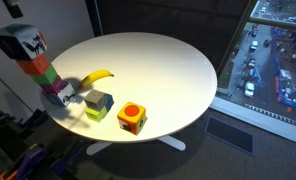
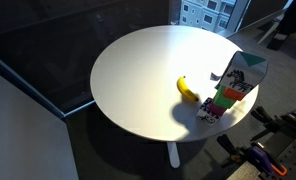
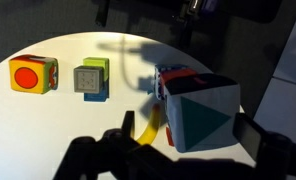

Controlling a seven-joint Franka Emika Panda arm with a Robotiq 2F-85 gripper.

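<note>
A tower of stacked blocks (image 1: pixel 36 66) stands near the table's left edge in exterior view 1. Its large top block (image 3: pixel 203 115) shows a teal triangle on its upper face and looks slightly turned on the stack; below it are red, green and patterned blocks. My gripper is open, one finger (image 3: pixel 116 152) left of the top block and the other (image 3: pixel 263 147) at its right in the wrist view. How far the fingertips are above the block I cannot tell. Nothing is held.
Beside the tower lies a yellow banana (image 1: pixel 96 77). A grey block on a yellow-green and blue pair (image 1: pixel 98 104) and a yellow-orange cube (image 1: pixel 132 117) with a red circle rest near the front edge. Most of the white round table (image 1: pixel 163 65) is bare.
</note>
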